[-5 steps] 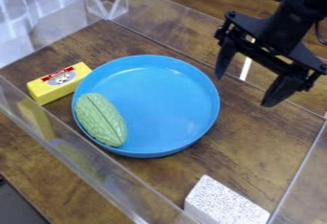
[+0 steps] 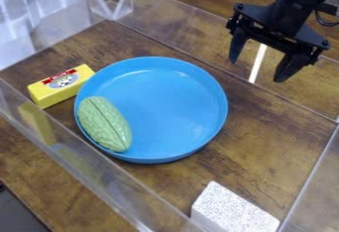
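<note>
My black gripper (image 2: 260,56) is at the upper right of the camera view, open, with its fingers spread above the wooden table, right of a blue round plate (image 2: 166,97). Nothing shows between the fingers. A pale green, leaf-veined oblong item (image 2: 103,123) lies on the left side of the plate.
A yellow box (image 2: 61,85) with a label lies left of the plate. A white block (image 2: 233,210) lies at the bottom right. Clear panels edge the table. Bare wood (image 2: 252,147) shows right of and below the plate.
My gripper has moved away toward the back of the table and appears smaller than before. The plate, green item, yellow box and white block are unmoved.
</note>
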